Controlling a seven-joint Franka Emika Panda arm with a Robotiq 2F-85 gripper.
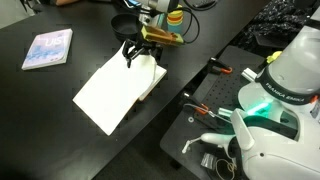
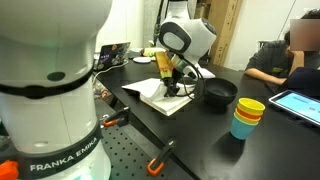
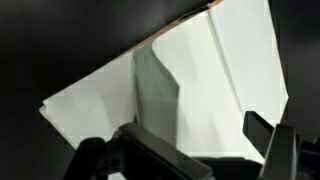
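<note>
An open book with blank white pages lies on the dark table. Seen from the wrist, one page stands curled up near the middle, its shaded side showing. My gripper is low over the book's far end, its fingers apart. The dark fingers enter the wrist view from below, spread apart, the left one in line with the curled page. Whether they touch the paper cannot be made out. In exterior view 2 the gripper stands over the book.
A black bowl stands just behind the book. Stacked colored cups and a tablet are farther along the table, with a person behind. Another book with a pastel cover lies apart, dark table free between.
</note>
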